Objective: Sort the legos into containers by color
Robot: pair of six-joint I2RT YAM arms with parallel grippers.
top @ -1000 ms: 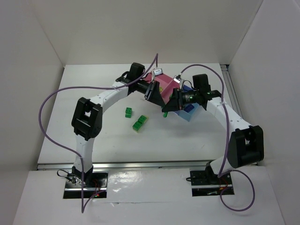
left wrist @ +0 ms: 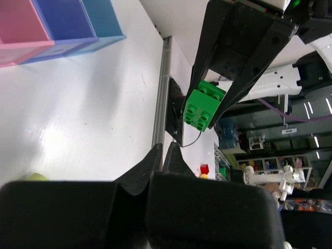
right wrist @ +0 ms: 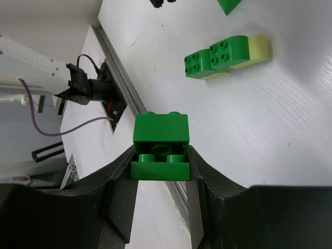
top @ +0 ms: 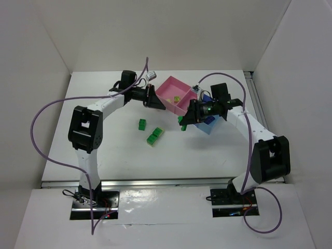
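Note:
My left gripper is shut with nothing between its fingers. In the top view it hangs by the front edge of the pink container [top: 167, 108]. To its right, my right gripper is shut on a green lego, also seen in the left wrist view [left wrist: 199, 109]. Whether that green lego is one piece or two cannot be told. On the table lie a single green lego [top: 142, 124] and a pair of green legos [top: 154, 136] touching pale yellow-green ones [right wrist: 258, 49].
Yellowish legos [top: 177, 98] lie inside the pink container. A blue container [top: 207, 128], partly under the right arm, holds a dark blue lego [top: 209, 120]. The table's front and left are mostly clear.
My left gripper has gone from around the green lego to shut and empty, and its arm has moved left, away from the right gripper. The right gripper keeps the green lego, almost in place.

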